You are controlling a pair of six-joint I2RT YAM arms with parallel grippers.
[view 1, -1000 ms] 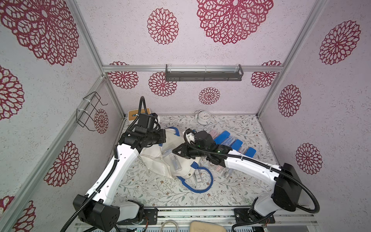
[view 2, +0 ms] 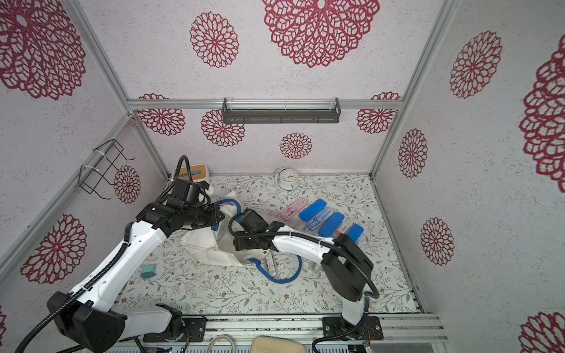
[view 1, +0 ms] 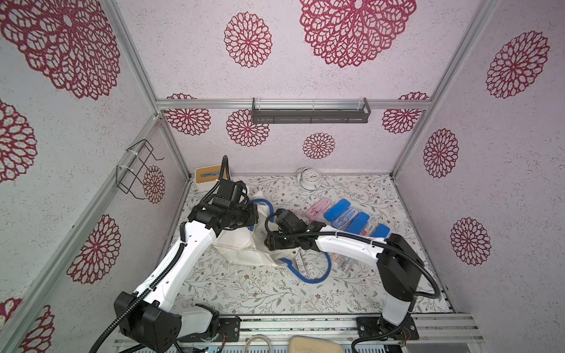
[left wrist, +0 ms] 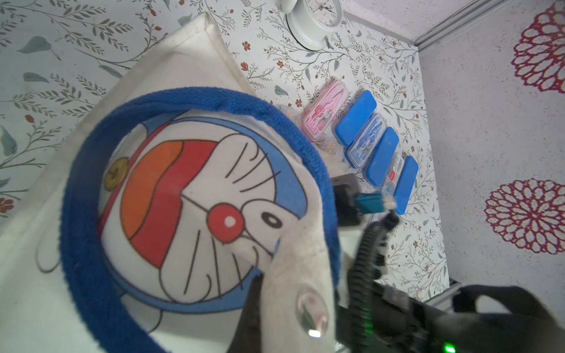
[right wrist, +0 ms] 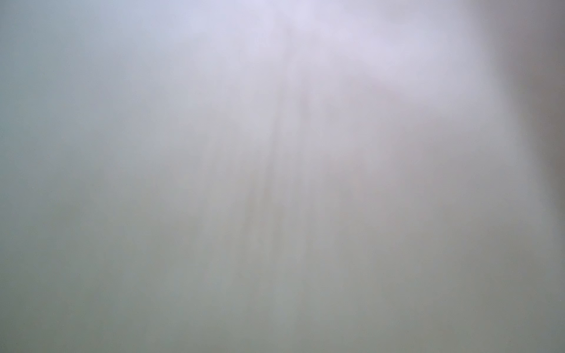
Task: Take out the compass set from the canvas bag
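Note:
The white canvas bag (view 1: 238, 247) lies in the middle-left of the table, with blue handles and, in the left wrist view, a printed cartoon face (left wrist: 170, 206). My left gripper (view 1: 252, 216) is shut at the bag's rim, where white canvas with a metal snap (left wrist: 312, 311) shows at its fingers. My right gripper (view 1: 272, 240) is down in the bag's mouth; its fingertips are hidden, and its wrist view shows only blurred pale fabric (right wrist: 282, 176). The compass set cannot be made out now.
Several blue, pink and clear cases (view 1: 359, 222) lie at the right of the table. A white clock (view 1: 309, 178) stands at the back, and a tan-topped box (view 1: 206, 174) at the back left. The front of the table is fairly clear.
My right gripper has moved left and down into the bag, covering a clear case seen inside a second ago. My left gripper has shifted slightly right and down.

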